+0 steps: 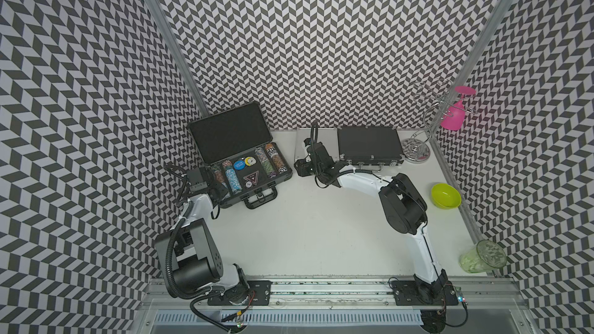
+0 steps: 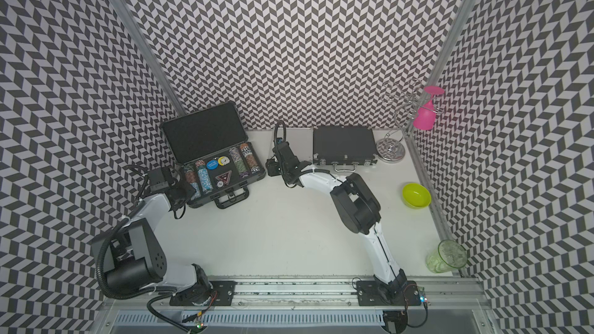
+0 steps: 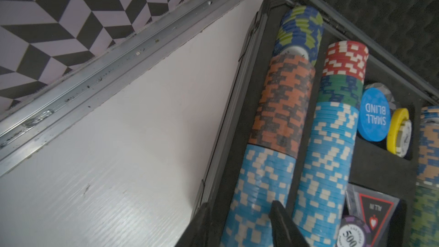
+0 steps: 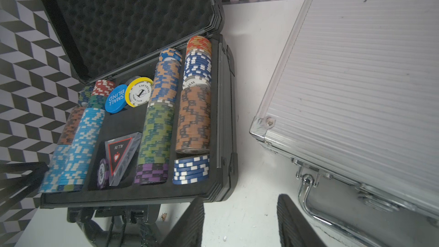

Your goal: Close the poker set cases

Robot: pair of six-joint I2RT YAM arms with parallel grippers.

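Note:
A black poker case (image 4: 219, 164) stands open at the back left, lid (image 1: 225, 130) raised, chips in its rows. Beside it a closed silver case (image 4: 356, 87) and a closed black case (image 1: 368, 142) sit along the back. My left gripper is over the open case's left chip rows, fingers apart, nothing visibly between them. My right gripper is open at the front of the gap between the open case and the silver case, with nothing between its fingers.
At the right stand a chrome stand (image 1: 415, 151) with a pink goblet hanging upside down on it, a lime bowl (image 1: 445, 196) and a glass jar (image 1: 479, 259). The middle and front of the table are clear.

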